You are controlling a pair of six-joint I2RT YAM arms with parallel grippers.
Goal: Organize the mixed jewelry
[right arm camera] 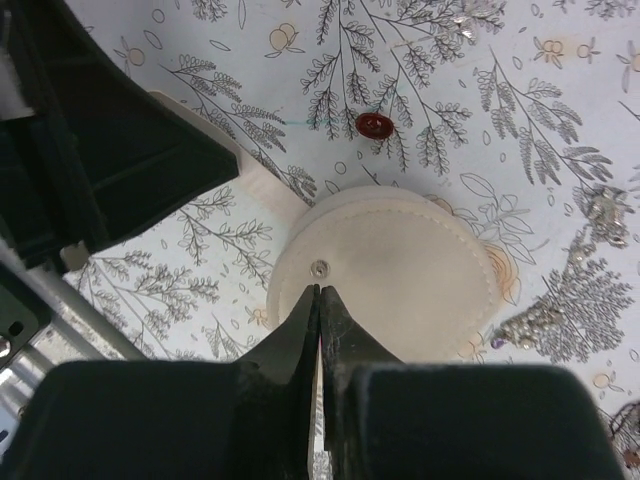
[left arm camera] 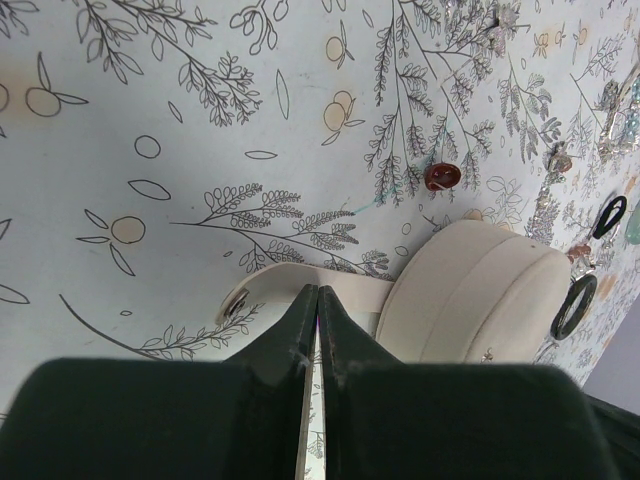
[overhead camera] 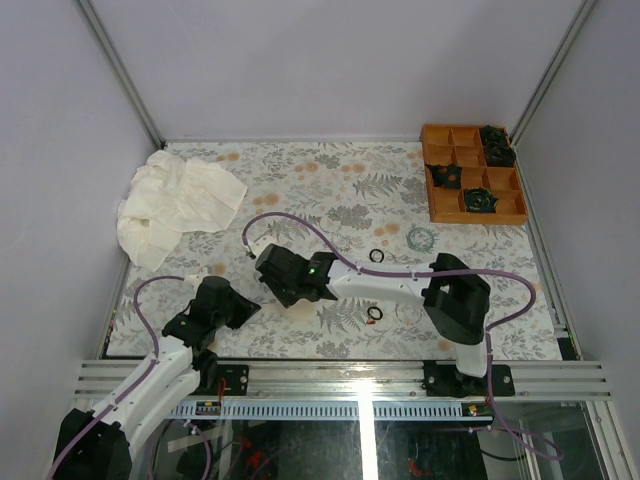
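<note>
A cream case (right arm camera: 390, 270) with a small round snap lies on the patterned table. Its flap strap (left arm camera: 345, 287) reaches out to the left and curls at the end. My left gripper is shut over the strap; whether the strap is pinched does not show. My right gripper is shut above the case near the snap, with nothing between its fingers. A dark red ring (right arm camera: 374, 125) lies behind the case. Pearl jewelry (right arm camera: 530, 325) and chains (right arm camera: 605, 215) are scattered to the right.
The wooden compartment box (overhead camera: 435, 200) stands at the back right, with dark items in several compartments. White cloth (overhead camera: 175, 205) lies at the back left. Black bands (overhead camera: 376, 255) and a pale green bracelet (overhead camera: 421, 239) lie right of centre. The back middle is clear.
</note>
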